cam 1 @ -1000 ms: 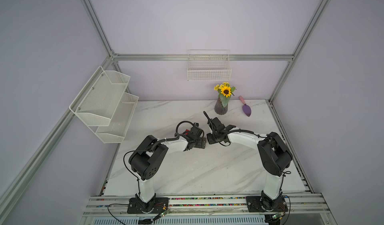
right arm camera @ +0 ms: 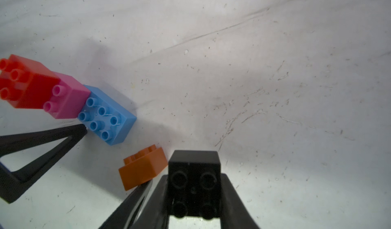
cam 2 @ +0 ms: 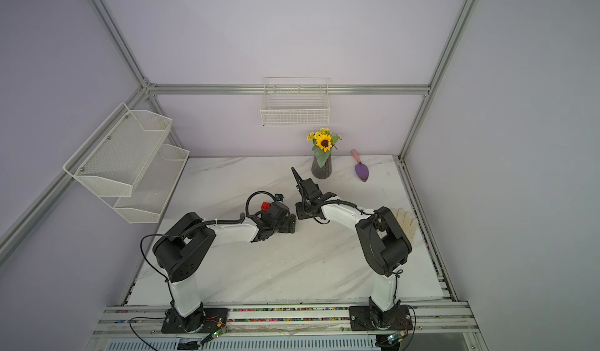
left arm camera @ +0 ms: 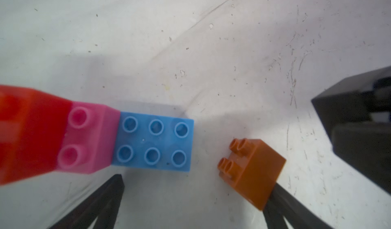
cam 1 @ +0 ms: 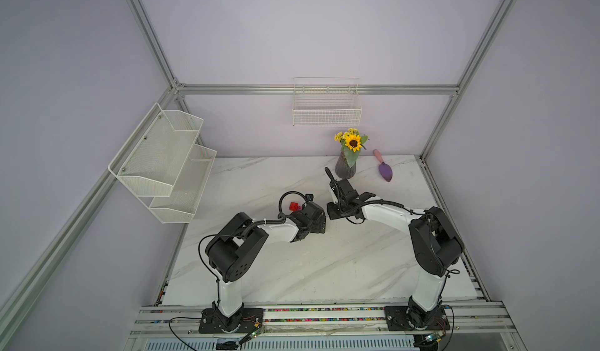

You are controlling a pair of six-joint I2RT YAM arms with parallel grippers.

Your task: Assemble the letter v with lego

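Blue brick, pink brick and red brick form a row at the left of the left wrist view; the pink one touches both neighbours. An orange brick sits apart from the blue one, tilted, its studs facing the row. My left gripper is open: one finger is near the blue brick, the other is against or right beside the orange brick. In the right wrist view, my right gripper is shut on a black brick, studs facing the camera, just right of the orange brick.
The two grippers are close together in mid-table, with little room between them. A vase of sunflowers and a purple trowel stand behind the right arm. The front of the table is clear.
Both grippers have shifted slightly to the right over the last second, the right one also a little toward the back. More of the red brick shows beside the left arm.
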